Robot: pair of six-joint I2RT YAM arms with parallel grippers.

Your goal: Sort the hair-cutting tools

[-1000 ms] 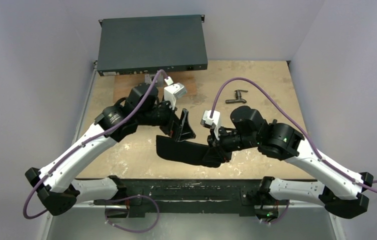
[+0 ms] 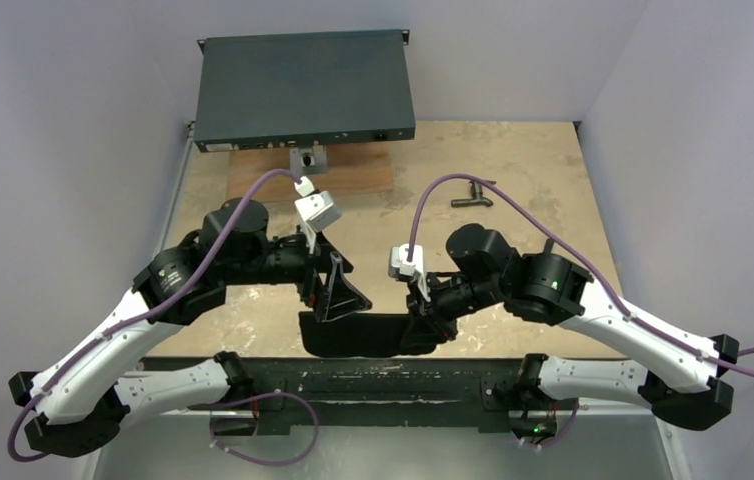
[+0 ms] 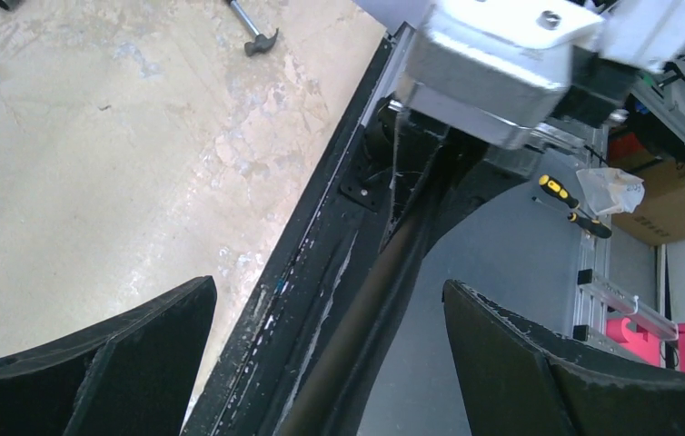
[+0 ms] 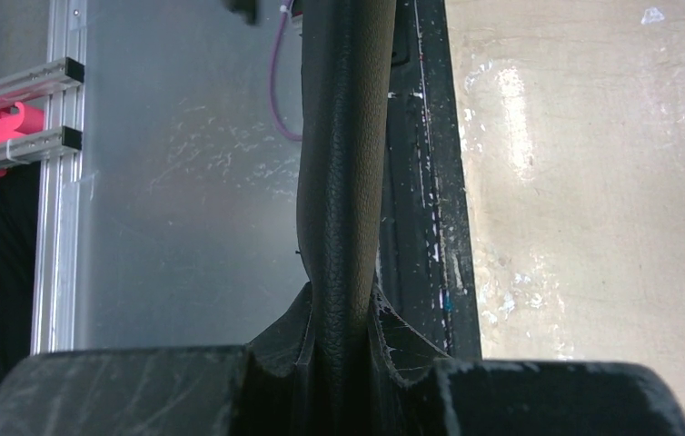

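Note:
A flat black leather pouch [image 2: 353, 335] is held low at the front of the table by my right gripper, which is shut on its end; in the right wrist view it stretches upward from the fingers. My left gripper [image 2: 338, 295] stands open just above and behind the pouch, with nothing between its fingers. On the back right of the table lie dark tools [image 2: 471, 203], partly overlapping; in the left wrist view one looks like a small hammer [image 3: 257, 42].
A dark metal box [image 2: 303, 85] is mounted at the back over a wooden board [image 2: 363, 175]. The table [image 2: 543, 170] is bare around the tools and at the left. Its dark front edge [image 2: 403, 385] lies just below the pouch.
Both grippers have moved toward the front left, the left one further. The pouch has moved along with my right gripper, down and slightly left in the top view.

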